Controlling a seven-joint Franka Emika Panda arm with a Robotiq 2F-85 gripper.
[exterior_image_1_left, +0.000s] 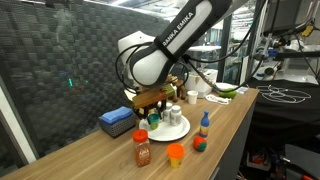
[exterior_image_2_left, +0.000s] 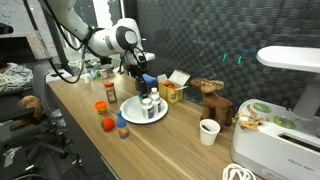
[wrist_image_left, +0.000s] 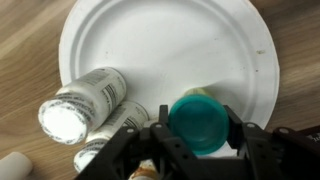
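A round green-topped item (wrist_image_left: 198, 124), seen from above, sits between the fingers of my gripper, which is shut on it. A pale part of it shows just beyond the green top; its lower body is mostly hidden. The white plate (wrist_image_left: 170, 50) lies beneath. In exterior view 1 the green top (exterior_image_1_left: 153, 119) shows over the plate's left part, below the arm's hand. Whether the item touches the plate cannot be made out. Beside it on the plate are white labelled bottles (wrist_image_left: 85, 104), lying to the left in the wrist view.
Toward the front edge stand a red-lidded jar (exterior_image_1_left: 141, 149), an orange cup (exterior_image_1_left: 175, 154), a tomato (exterior_image_1_left: 200, 144) and a blue bottle (exterior_image_1_left: 204, 125). A blue box (exterior_image_1_left: 117, 121) is left of the plate. A brown moose figure (exterior_image_2_left: 214, 103) and white mug (exterior_image_2_left: 209, 131) stand farther along.
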